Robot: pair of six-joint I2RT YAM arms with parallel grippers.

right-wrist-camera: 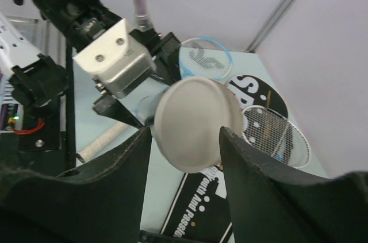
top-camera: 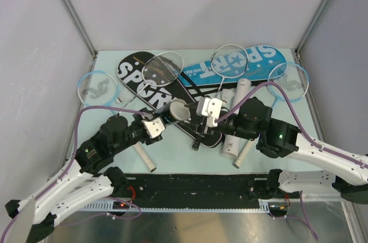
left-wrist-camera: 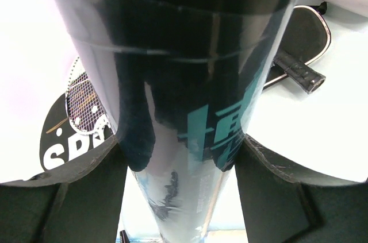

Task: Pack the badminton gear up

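Note:
A dark shuttlecock tube (top-camera: 168, 112) with a pale round end hangs above the mat's middle. My left gripper (top-camera: 156, 122) is shut on it. In the left wrist view the glossy tube (left-wrist-camera: 172, 82) fills the centre, its clear lower end between the fingers. My right gripper is open; its fingertips stand either side of the tube's pale end (right-wrist-camera: 195, 122) in the right wrist view. Whether they touch it, I cannot tell. A black SPORT racket bag (top-camera: 133, 72) and a blue one (top-camera: 267, 56) lie flat behind, with white rackets (top-camera: 167, 62) (top-camera: 230, 53) across them.
Blue-rimmed rackets lie at the far left (top-camera: 98, 89) and right (top-camera: 290, 82). Shuttlecocks (top-camera: 228, 95) and a pale tube (top-camera: 241, 91) rest near the right arm, which partly hides the tube. The front-middle mat (top-camera: 178, 157) is clear.

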